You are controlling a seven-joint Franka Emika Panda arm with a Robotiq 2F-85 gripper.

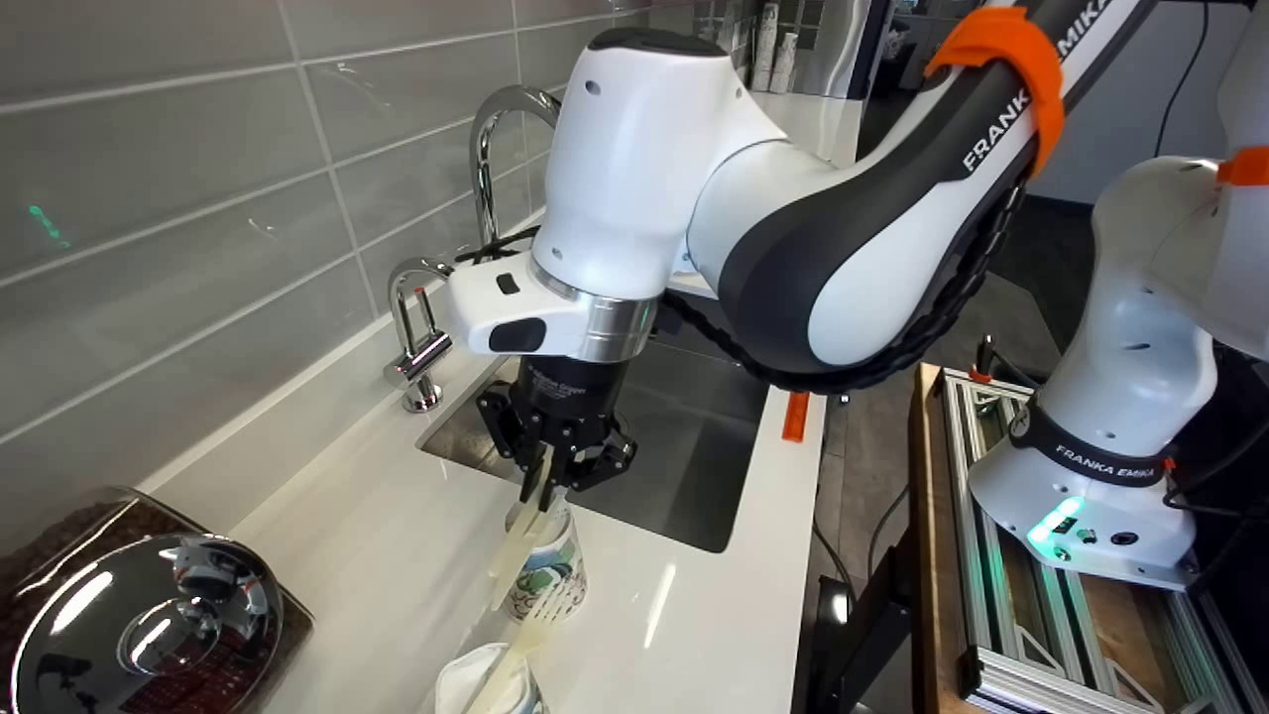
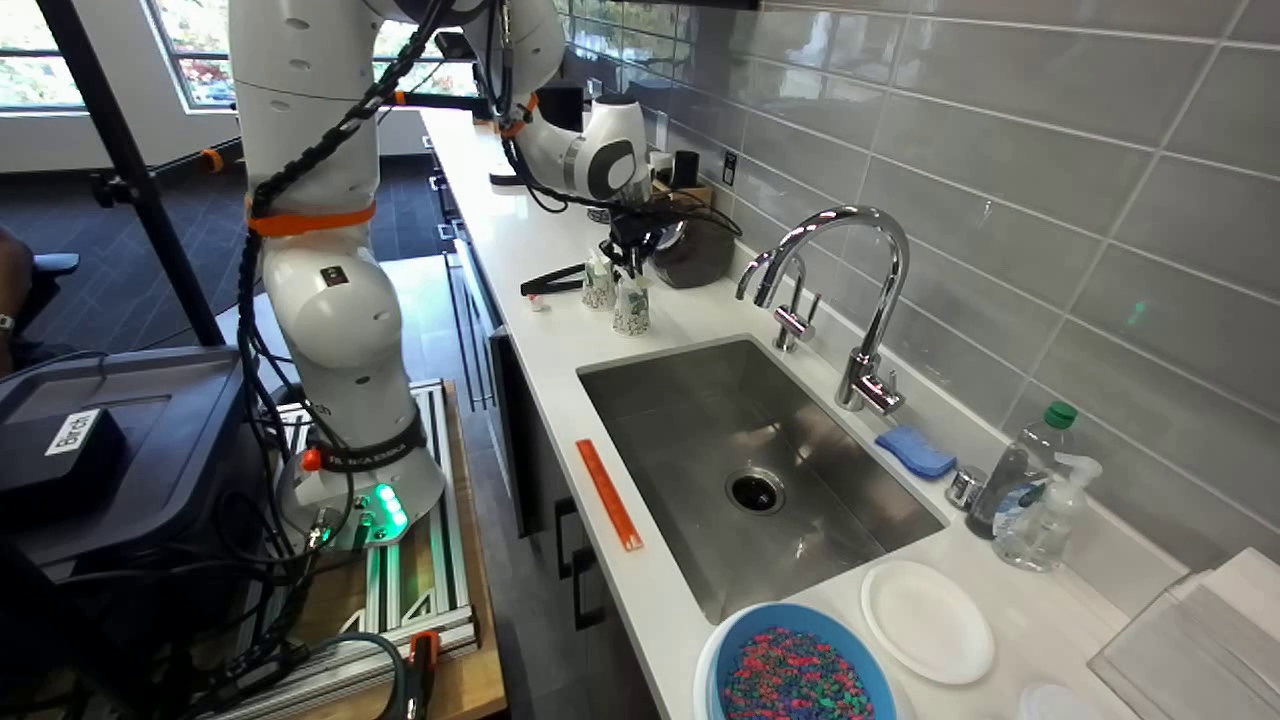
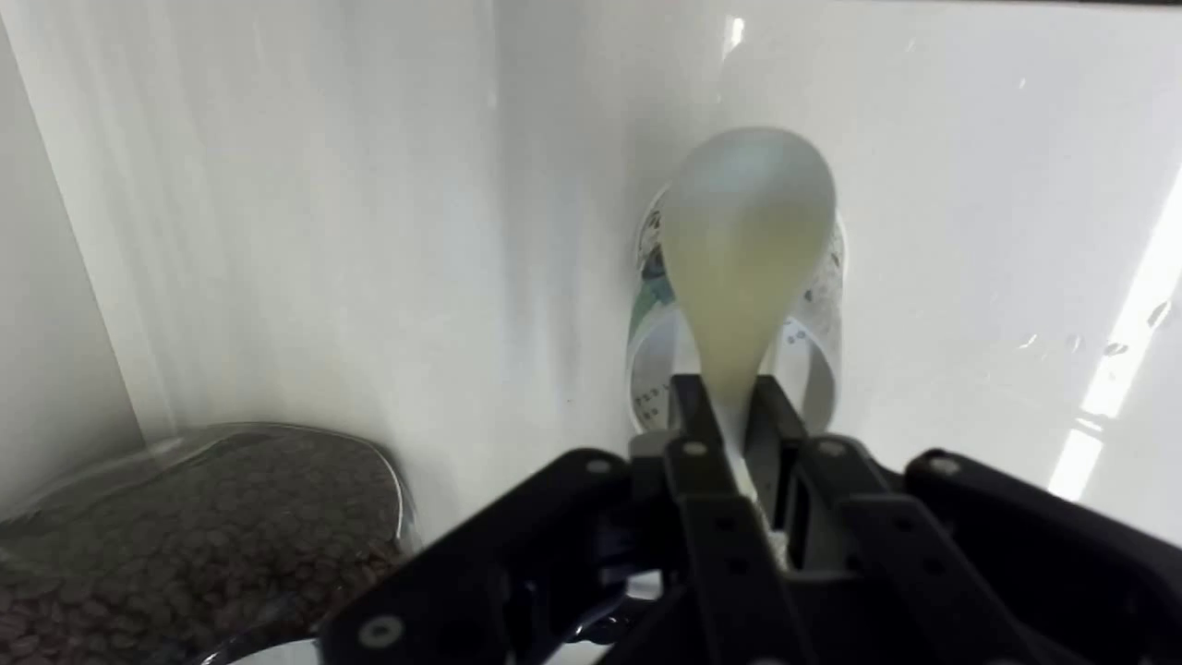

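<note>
A pale cream plastic spoon (image 3: 744,255) is pinched in my gripper, its bowl pointing away from the fingers. In the wrist view that bowl covers part of a patterned white paper cup (image 3: 820,382). From exterior view 1, my gripper (image 1: 541,482) is right above the rim of this cup (image 1: 556,571), and the spoon slants down to the left across it. Whether any of the spoon is within the cup cannot be told. A second cup (image 1: 523,692) stands nearer the camera, with a pale fork (image 1: 523,643) rising out of it.
The steel sink (image 2: 708,420) lies beside the cups. Against the tiled wall are the faucet (image 2: 882,300) and a shiny-lidded container (image 1: 149,631) of dark beans. An orange strip (image 2: 609,494) lies on the counter's front edge. A black V-shaped object and a small white-and-red item lie on the counter by the cups.
</note>
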